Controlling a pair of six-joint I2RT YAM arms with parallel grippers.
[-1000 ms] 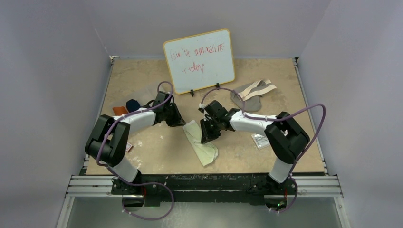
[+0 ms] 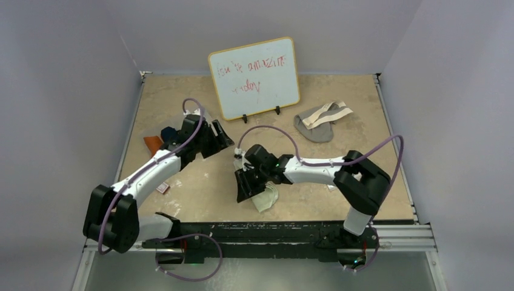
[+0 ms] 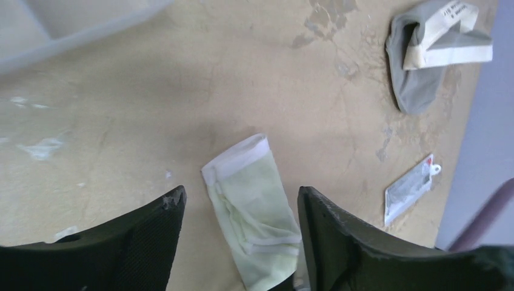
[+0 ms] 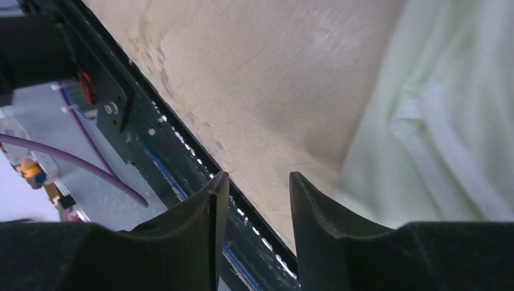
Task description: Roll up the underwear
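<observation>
The pale green underwear (image 3: pixel 248 188) lies flattened in a long strip on the table, with a white band at its far end and a fold near the other; in the top view it is mostly under the right arm. My left gripper (image 2: pixel 221 136) is raised behind and left of it, fingers apart and empty in the left wrist view. My right gripper (image 2: pixel 247 190) is low over the underwear's near left side, fingers apart above bare table beside the cloth in the right wrist view (image 4: pixel 256 182).
A grey garment with cream bands (image 2: pixel 321 121) lies at the back right, a small packet (image 3: pixel 407 189) at the right. A whiteboard (image 2: pixel 254 79) stands at the back, a translucent tray (image 3: pixel 91 30) at the left. The table's front edge is close to my right gripper.
My left gripper has moved up and back from beside the underwear's far end. My right gripper has moved toward the front left, over the cloth's near part.
</observation>
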